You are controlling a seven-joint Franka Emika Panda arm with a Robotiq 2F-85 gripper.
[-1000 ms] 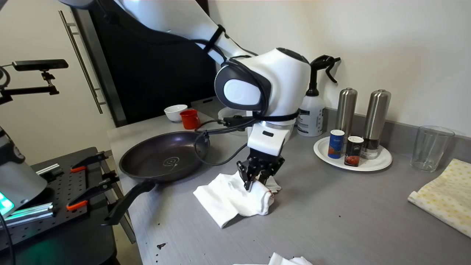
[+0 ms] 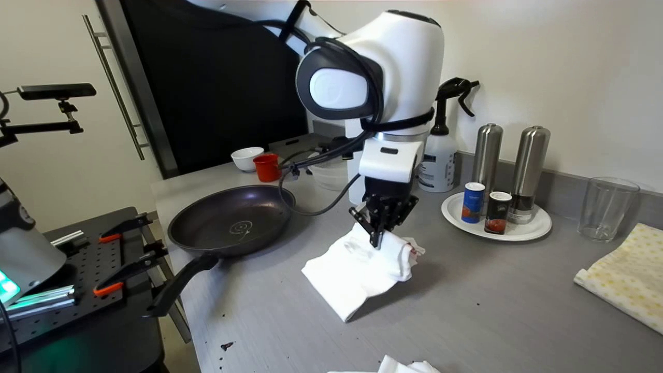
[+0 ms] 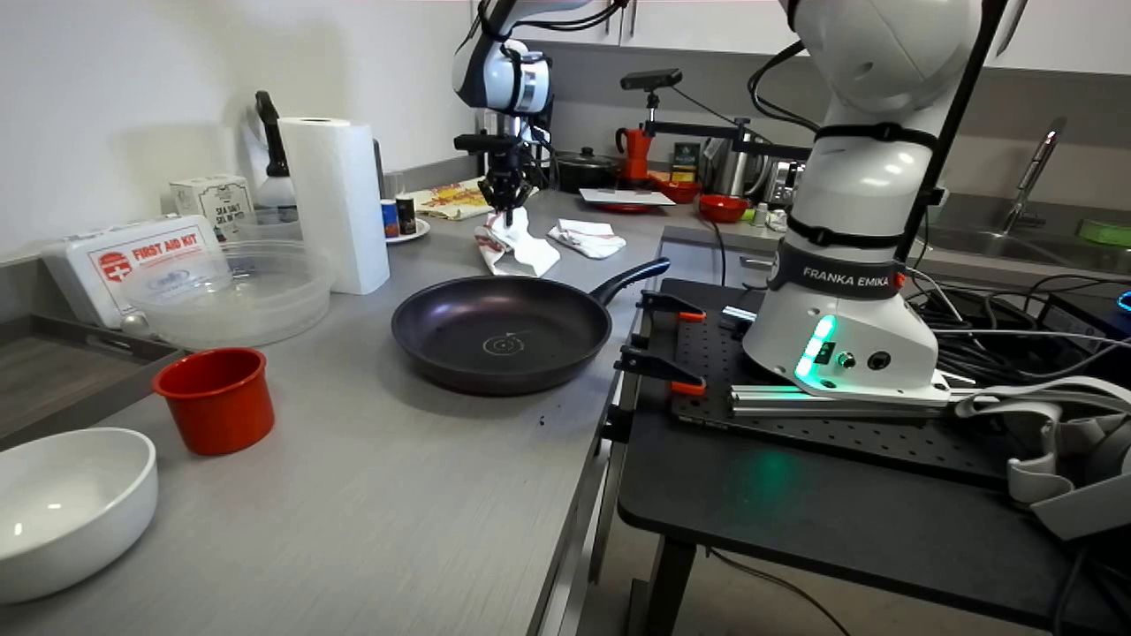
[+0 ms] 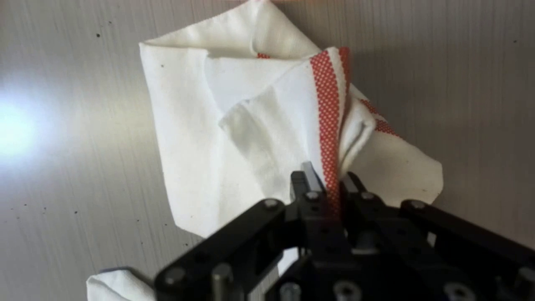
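Note:
A white cloth (image 2: 354,270) with red woven stripes hangs from my gripper (image 2: 376,236) above the grey counter, its lower part on or close to the surface. In the wrist view a striped fold of the cloth (image 4: 328,115) runs in between the fingers, and my gripper is shut on it. The rest of the cloth (image 3: 521,253) spreads out loosely, folded over itself. Some of it is hidden under the fingers.
A dark frying pan (image 2: 233,217) sits left of the cloth, its handle past the counter edge. At right stands a white plate (image 2: 457,214) with shakers and grinders. Another white cloth (image 3: 588,238) lies nearby. Dark crumbs (image 2: 227,345) dot the counter.
Gripper and cloth have moved to the right in exterior view 1, and the gripper has risen. More of the cloth is drawn up beneath the fingers.

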